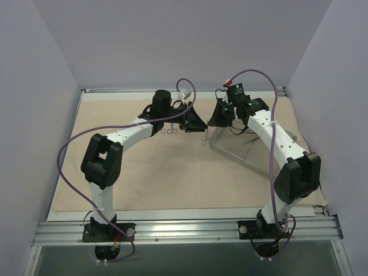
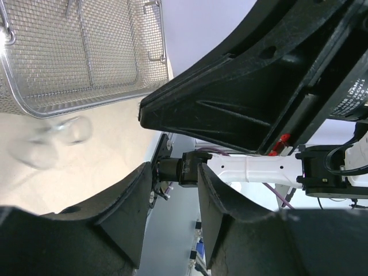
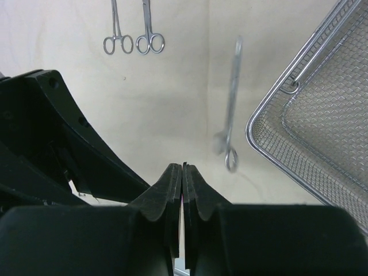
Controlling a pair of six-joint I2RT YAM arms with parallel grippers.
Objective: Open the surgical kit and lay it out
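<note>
My left gripper (image 1: 193,123) and right gripper (image 1: 216,122) face each other above the cloth (image 1: 132,172). The left one is open; the right one is shut, nothing seen between its fingers. A blurred scissor-like instrument (image 3: 233,98) is beside the wire basket (image 1: 236,155), below the right gripper; whether it is in the air or on the cloth I cannot tell. A clamp (image 3: 115,23) and scissors (image 3: 147,26) lie side by side on the cloth, partly under the left arm in the top view.
The basket takes up the right of the cloth, with more instruments inside. The left and front of the cloth are clear. Walls stand on both sides.
</note>
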